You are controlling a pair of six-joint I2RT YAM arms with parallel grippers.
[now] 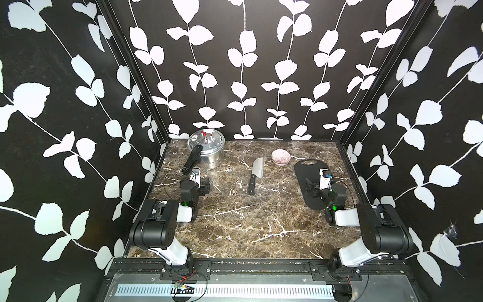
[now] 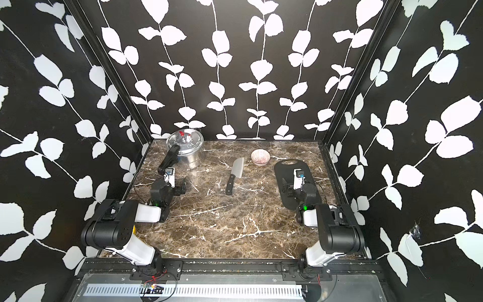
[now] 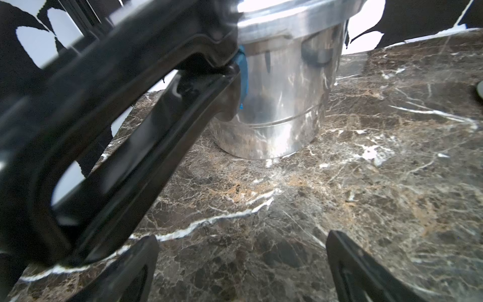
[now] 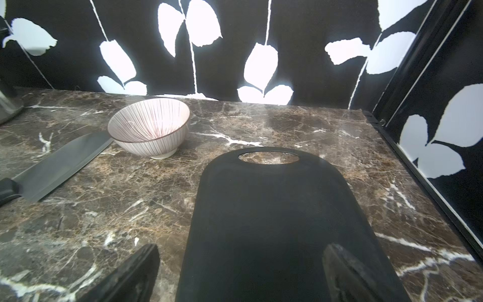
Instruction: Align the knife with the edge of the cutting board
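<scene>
The knife (image 1: 255, 173) lies flat on the marble table between the two arms, its broad blade (image 4: 68, 163) away from me and its black handle (image 2: 230, 184) nearer. To its right is the black cutting board (image 4: 266, 216), with a slot at its far end and bare table between it and the knife. Over the board hangs my right gripper, fingers wide apart, nothing between them. My left gripper is open and empty too, close to the pot's handle at the left of the table.
A shiny pressure pot (image 1: 207, 146) stands at the back left, its long black handle (image 3: 151, 125) jutting toward the left arm. The striped bowl (image 4: 150, 125) sits between knife and board, farther back. The table's front middle (image 2: 231, 221) is free.
</scene>
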